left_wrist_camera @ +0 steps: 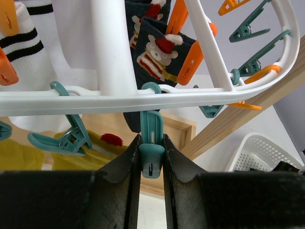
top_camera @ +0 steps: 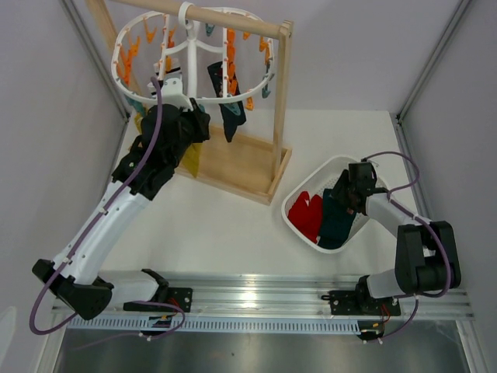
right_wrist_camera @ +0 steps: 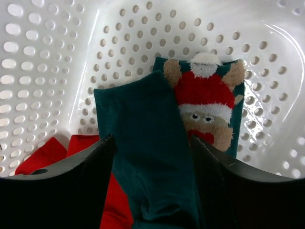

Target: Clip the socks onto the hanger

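Observation:
My left gripper is shut on a teal clip (left_wrist_camera: 151, 159) on the white round hanger (left_wrist_camera: 200, 98). Dark reindeer socks (left_wrist_camera: 155, 59), striped white socks (left_wrist_camera: 33, 57) and yellow socks (left_wrist_camera: 81, 160) hang around it. My right gripper is down in the white basket (right_wrist_camera: 121, 40), fingers apart over a dark teal sock (right_wrist_camera: 143, 129). Beside that lie a teal sock with a reindeer face (right_wrist_camera: 205, 109) and red socks (right_wrist_camera: 43, 157).
The wooden stand (top_camera: 281, 93) holds the hanger at the back left above its base (top_camera: 233, 175). The white table (top_camera: 210, 233) is clear in front of the stand and left of the basket.

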